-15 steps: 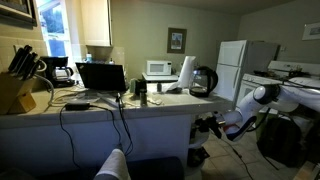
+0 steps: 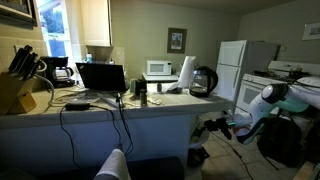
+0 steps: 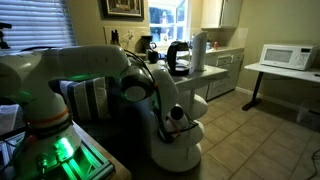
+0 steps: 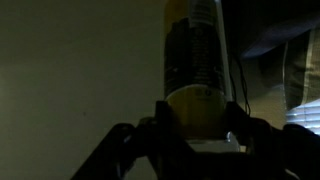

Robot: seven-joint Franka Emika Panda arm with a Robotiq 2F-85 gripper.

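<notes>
In the wrist view, a bottle-like container [image 4: 196, 105] with a dark label and a dull yellow end stands between the dark fingers. My gripper is shut on it; its lower part is hidden. In exterior view 1 the gripper [image 2: 207, 126] hangs in front of the counter's right end, below the countertop. The container is too small and dark to make out there. Exterior view 2 shows the arm's white wrist part [image 3: 174, 115] low beside the counter, with the dark gripper hard to tell apart.
The countertop [image 2: 150, 107] carries a black kettle [image 2: 203, 81], a laptop [image 2: 101, 77], a knife block [image 2: 14, 92] and several small items. A stove [image 2: 258, 88] stands behind the arm. Open tiled floor [image 3: 255, 130] lies right of the counter in exterior view 2.
The arm has shifted right and slightly down in exterior view 1, drawing away from the counter's end. The things on the countertop have stayed in place.
</notes>
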